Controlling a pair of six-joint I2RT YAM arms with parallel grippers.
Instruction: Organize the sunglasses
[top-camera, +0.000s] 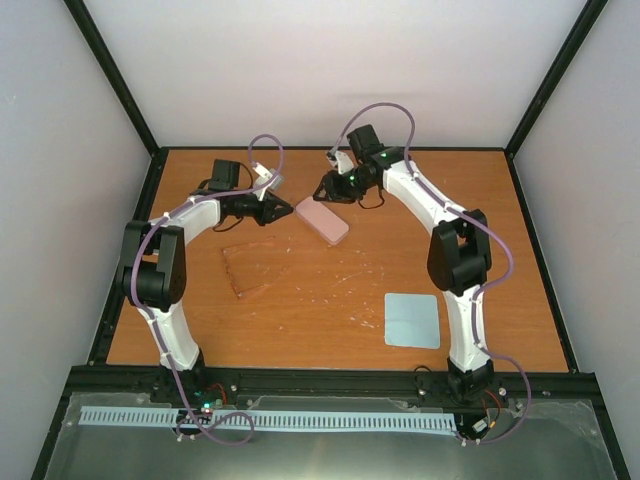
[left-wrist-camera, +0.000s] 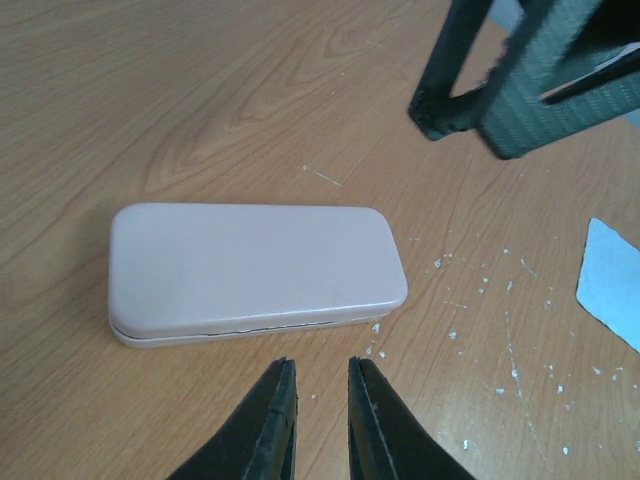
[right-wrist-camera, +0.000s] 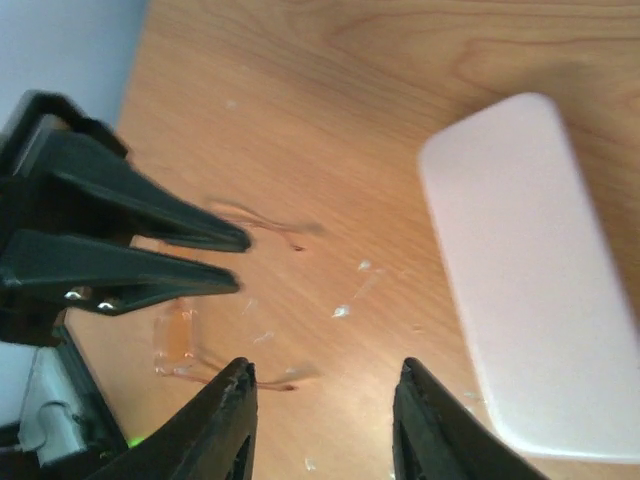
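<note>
A pale pink sunglasses case (top-camera: 322, 221), also in the left wrist view (left-wrist-camera: 255, 265) and right wrist view (right-wrist-camera: 530, 280), lies closed on the table between the arms. My left gripper (top-camera: 283, 208) is just left of it; its fingertips (left-wrist-camera: 285, 375) stand slightly apart below the case in that view, with nothing visible between them. My right gripper (top-camera: 325, 190) hovers above the case's far end, open, its fingers (right-wrist-camera: 430, 420) apart and empty. Sunglasses are visible outside the case, at middle left of the table.
A light blue cloth (top-camera: 411, 320) lies front right. The sunglasses show as a faint reddish outlined shape (top-camera: 240, 285). The front middle is otherwise clear.
</note>
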